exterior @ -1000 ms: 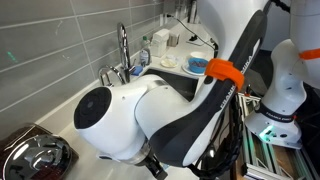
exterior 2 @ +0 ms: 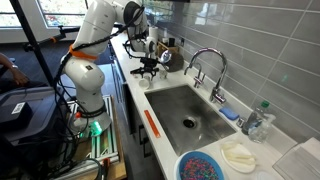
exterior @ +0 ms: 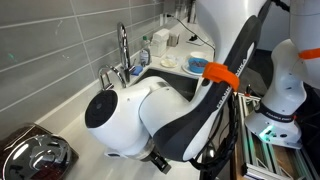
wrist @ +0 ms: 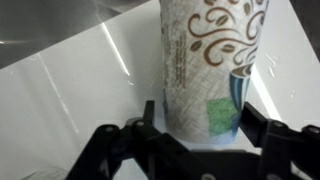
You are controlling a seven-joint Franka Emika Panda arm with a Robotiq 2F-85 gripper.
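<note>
A pale paper cup [wrist: 212,60] with brown swirls and a green patch fills the upper middle of the wrist view. It stands between the fingers of my gripper, which are parted around its lower end in that view. A sliver of gap shows beside the left finger [wrist: 149,112]; the right finger [wrist: 252,122] lies close against the cup, and contact is unclear. In exterior view 1 the gripper [exterior: 40,158] is low near the bottom centre over the white counter, and the cup cannot be made out there.
A steel sink [exterior 2: 190,115] with a tall faucet [exterior 2: 218,75] lies along the counter. Beyond it are a blue sponge [exterior 2: 229,114], a soap bottle [exterior 2: 257,115], a plate of yellow food [exterior 2: 238,155] and a blue dish [exterior 2: 200,168]. A dark metal container [exterior: 35,150] stands near the gripper.
The arm has shifted slightly to the right in exterior view 1. The counter items have not moved.
</note>
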